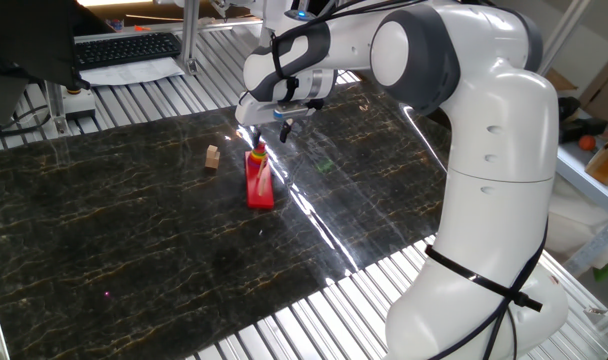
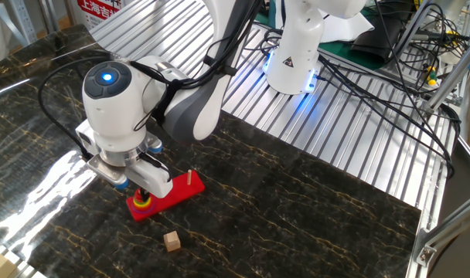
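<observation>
A long red base board (image 1: 260, 192) lies flat on the dark table. Rings in red and yellow (image 1: 258, 154) are stacked at its far end in exterior view 1, and a bare wooden peg (image 2: 189, 177) stands near the other end. Right over the stack is my gripper (image 1: 271, 134), its two dark fingers spread apart. One finger (image 1: 255, 137) is close by the top of the stack; whether it touches cannot be told. Nothing shows between the fingers. From exterior view 2, the hand hides most of the fingers and part of the rings (image 2: 144, 203).
A small wooden block (image 1: 212, 157) sits on the table a short way from the board. The rest of the dark tabletop (image 1: 114, 230) is largely clear. A keyboard (image 1: 127, 48) rests beyond the table's far edge, on the slatted metal surface.
</observation>
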